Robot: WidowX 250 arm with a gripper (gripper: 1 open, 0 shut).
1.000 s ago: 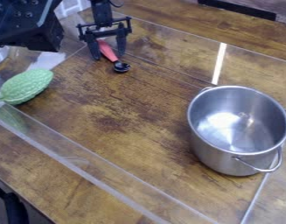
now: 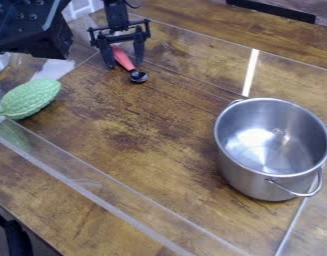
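Observation:
My gripper (image 2: 120,44) is at the upper left, its black fingers spread over a red object (image 2: 123,58) that has a dark round end (image 2: 138,76). Whether anything is held between the fingers is hard to tell. A pale green textured oval (image 2: 30,97) lies at the left, below the arm's dark body. A large steel pot (image 2: 270,145) with wire handles stands at the right.
The wooden table (image 2: 139,140) is bare through the middle. Clear panels edge it at the front left and along the back, with a white strip (image 2: 253,70) at the back right.

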